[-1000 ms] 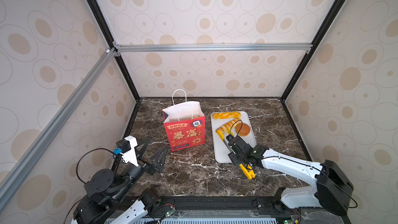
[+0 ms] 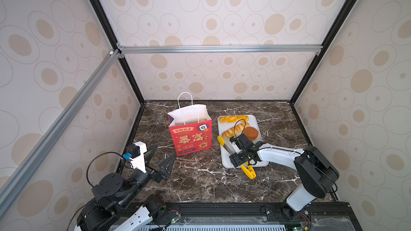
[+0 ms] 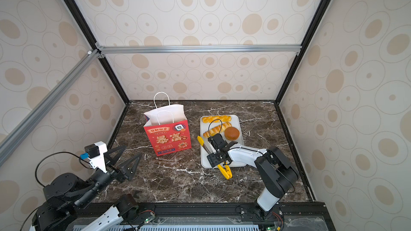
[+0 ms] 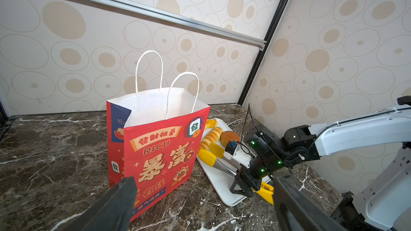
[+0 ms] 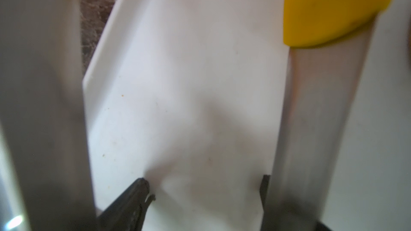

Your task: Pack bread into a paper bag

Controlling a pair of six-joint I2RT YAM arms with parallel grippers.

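Note:
A red paper bag (image 2: 191, 139) with white handles stands upright, its top open. Right of it, a white tray (image 3: 206, 122) holds a braided bread (image 3: 216, 119), a ridged loaf (image 2: 233, 131) and a round bun (image 2: 250, 133). Yellow-tipped steel tongs (image 2: 249, 172) lie over the tray's near part. My right gripper (image 2: 236, 158) is down on the tongs, part open; in the right wrist view one steel arm of the tongs (image 5: 319, 115) rises on each side of the gap between its fingers. My left gripper (image 2: 166, 163) hangs open at the front left, empty.
The dark marble table is clear in front of the bag and at the back corners. Patterned walls and a metal frame enclose the workspace; the bag stands close beside the tray's left edge.
My right arm has moved leftward and up, and the tongs under its gripper have shifted left, their handle end rising slightly. My left arm has moved slightly right.

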